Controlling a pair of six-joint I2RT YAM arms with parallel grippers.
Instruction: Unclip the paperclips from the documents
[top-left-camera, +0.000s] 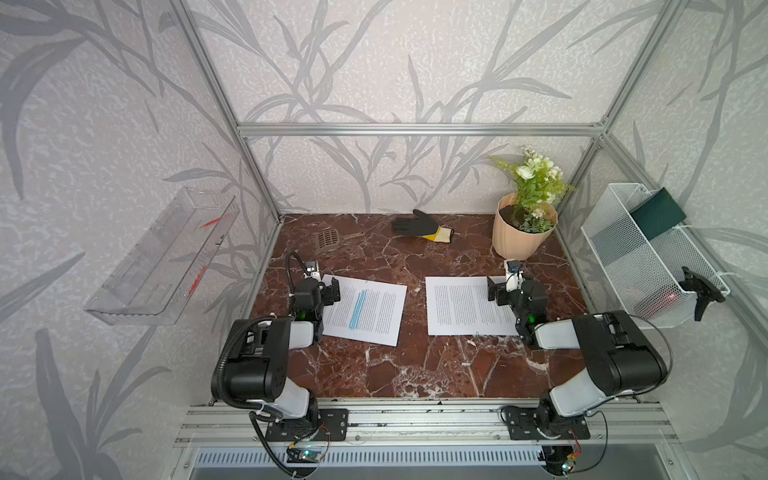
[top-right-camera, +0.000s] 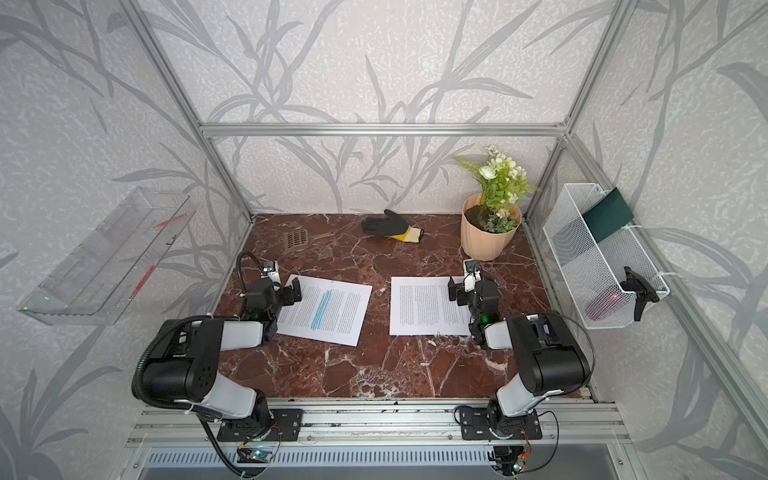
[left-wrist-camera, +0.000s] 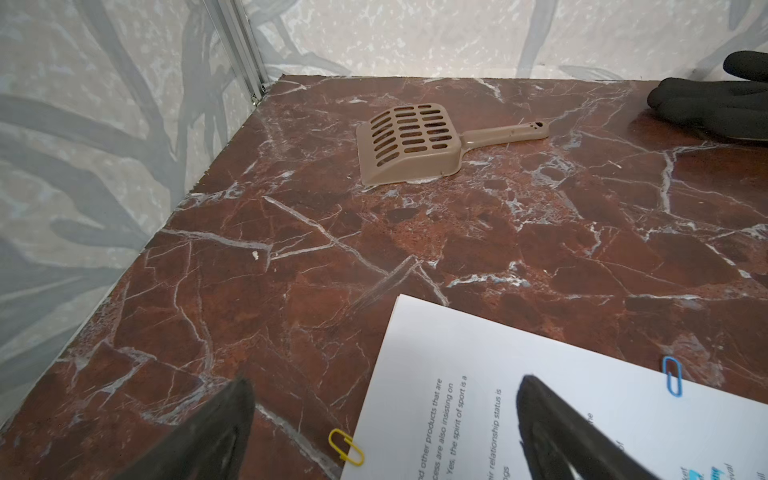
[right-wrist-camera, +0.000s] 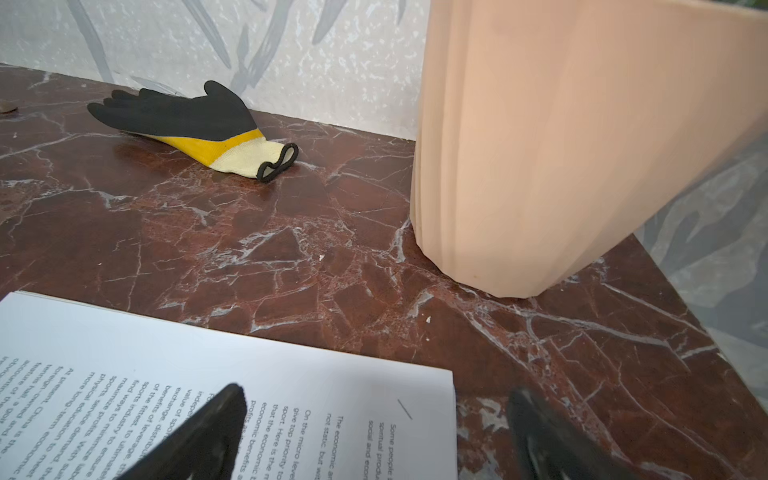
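Observation:
The left document (top-left-camera: 376, 316), with a blue highlighted strip, lies slightly turned on the marble table. In the left wrist view a yellow paperclip (left-wrist-camera: 346, 447) grips its left edge and a blue paperclip (left-wrist-camera: 672, 376) its far edge. My left gripper stands open above that document's left corner, nothing between its fingers. The right document (top-right-camera: 424, 308) lies square to the table; its far right corner shows a thin dark line, perhaps a staple, and I see no paperclip there. Over its right part my right gripper is open and empty.
A brown slotted scoop (left-wrist-camera: 412, 140) and a black-yellow glove (right-wrist-camera: 188, 128) lie at the back. The flowerpot (right-wrist-camera: 560, 152) stands close beyond the right document. A clear bin (top-left-camera: 160, 256) hangs left, a white mesh basket (top-left-camera: 640, 248) right. The table between the documents is bare.

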